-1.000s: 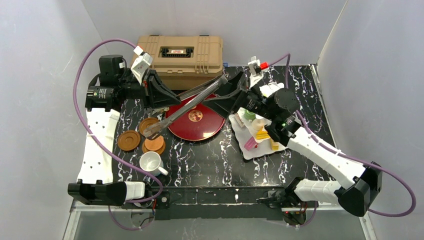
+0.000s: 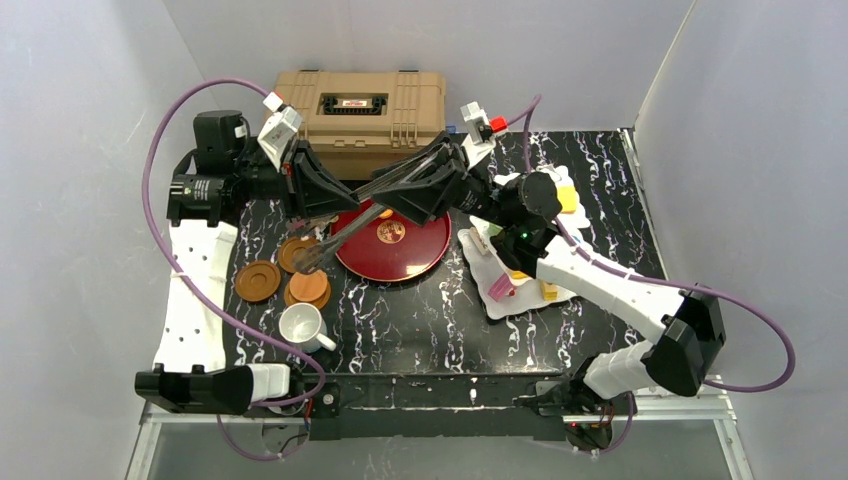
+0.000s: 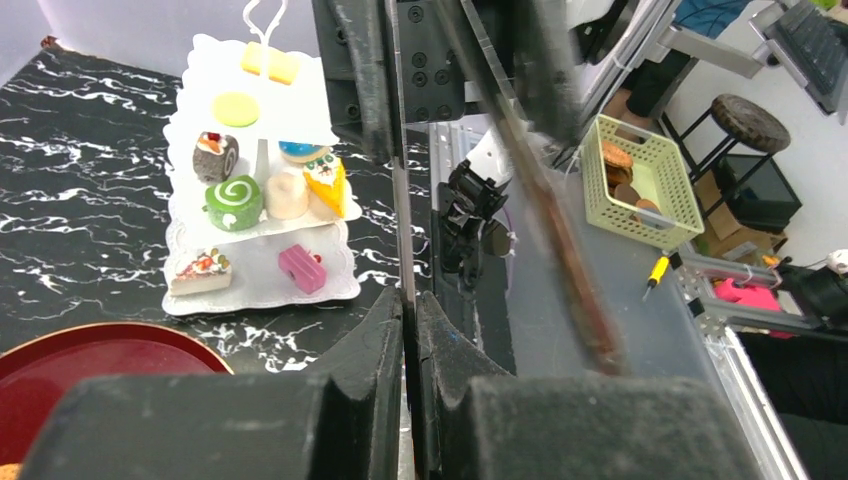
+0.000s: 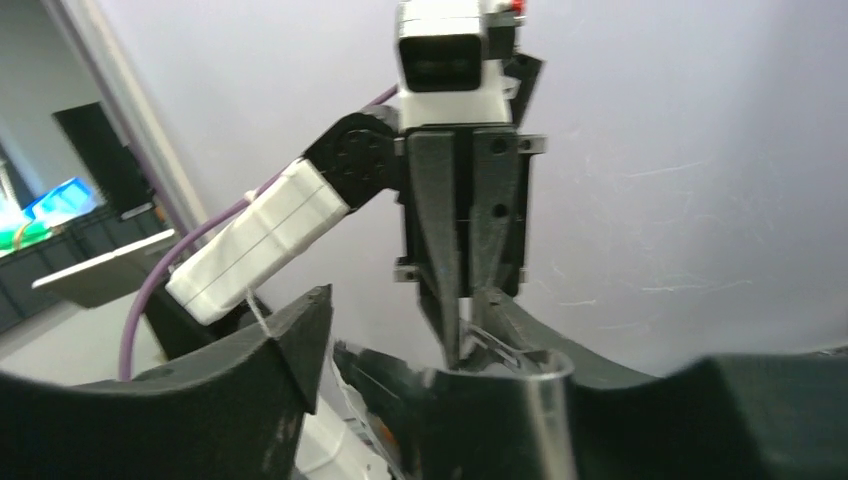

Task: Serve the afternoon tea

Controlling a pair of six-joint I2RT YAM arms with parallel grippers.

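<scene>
Metal tongs (image 2: 372, 222) hang over the red tray (image 2: 425, 262) in the top view, spread in a V with their tips to the lower left. My left gripper (image 2: 354, 199) is shut on one arm of them; the left wrist view shows that thin strip pinched between the fingertips. At the tongs' joined end, my right gripper (image 2: 420, 180) has its fingers apart on either side, partly open. Whether those fingers touch the metal cannot be told. In the right wrist view the tongs' end (image 4: 480, 400) is blurred between them.
A tiered white cake stand (image 3: 255, 305) with several sweets stands at the right, partly under my right arm. Brown coasters (image 2: 258, 281) and a white mug (image 2: 301, 325) are at the left. Behind the tray sits a tan case (image 2: 360, 125). The front middle of the table is clear.
My right gripper has moved left along the tongs, its fingers now further over their joined end. The tongs' near arm has shifted slightly. The left arm has barely moved.
</scene>
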